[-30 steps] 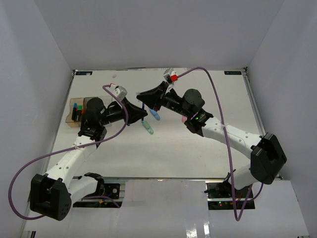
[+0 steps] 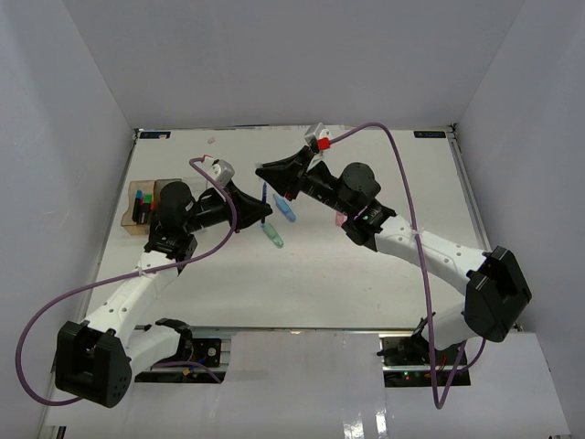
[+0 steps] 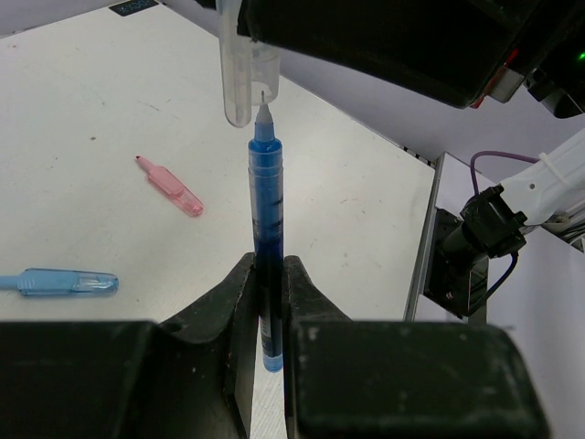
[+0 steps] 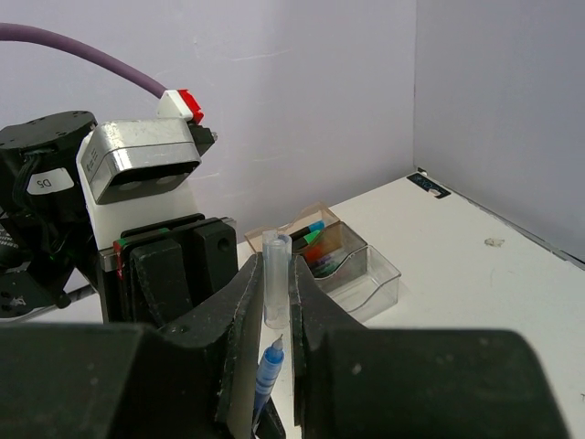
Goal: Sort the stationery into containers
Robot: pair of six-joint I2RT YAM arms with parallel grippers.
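In the left wrist view a blue pen (image 3: 267,201) stands upright, bare tip up, with my left gripper shut on its barrel. A clear cap (image 4: 276,297) is pinched in my right gripper, open end down. The right wrist view shows the pen's tip (image 4: 278,342) just below the cap; in the left wrist view it overlaps the cap's lower edge, slightly off to one side. On the table lie a light blue pen (image 2: 284,208), a green pen (image 2: 272,235) and a pink pen (image 3: 170,186).
At the table's left stands a divided organizer (image 2: 126,220) with several markers in one compartment. Its clear front compartment (image 4: 386,291) looks empty. Both arms meet over the table's middle, close together. Free room lies at the table's right and front.
My right gripper has shifted slightly to the right in the top view, with the cap in it. The left arm and the pens on the table look unmoved.
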